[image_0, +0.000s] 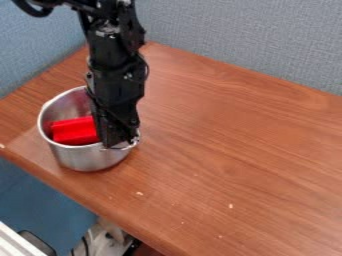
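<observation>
A silver metal pot (80, 156) stands on the wooden table near its left front edge, with a red object (72, 131) lying inside. My black gripper (118, 140) reaches down over the pot's right side, its lower end at the rim and partly inside. The fingers look shut; whether anything thin is between them is too small to tell. The arm hides the back right of the pot.
The wooden table (241, 170) is clear to the right of the pot, apart from small specks. A grey-blue partition (267, 50) runs along the back. Blue floor lies beyond the front left edge.
</observation>
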